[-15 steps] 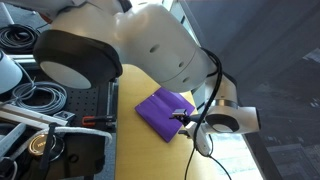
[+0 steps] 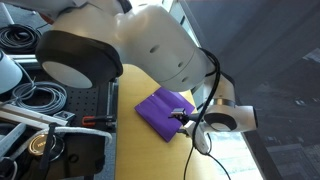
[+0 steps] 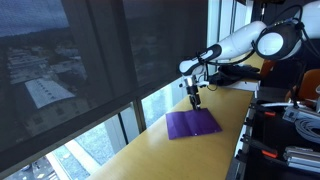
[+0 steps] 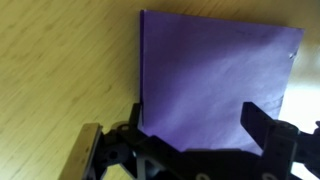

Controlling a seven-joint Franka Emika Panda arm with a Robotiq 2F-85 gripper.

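A purple cloth (image 2: 160, 112), seemingly folded into a rough square, lies flat on the wooden table. In the wrist view the purple cloth (image 4: 215, 75) shows a straight left edge, with bare wood beyond it. My gripper stands open over the cloth, its fingers wide apart and nothing held between them. The left finger (image 4: 128, 136) is close to the cloth's left edge; the right one lies near its right edge. In exterior view 2 the gripper (image 3: 197, 103) points down at the far part of the cloth (image 3: 190, 124). Whether the fingertips touch it, I cannot tell.
Bare wooden table (image 3: 155, 158) surrounds the cloth on the near side. A dark window screen (image 3: 80, 70) runs along one side of the table. Beside the table's other edge are a black frame and coiled cables (image 2: 40, 98). A dark cable hangs from my arm.
The hand has shifted very slightly left in exterior view 1. The cloth lies as before.
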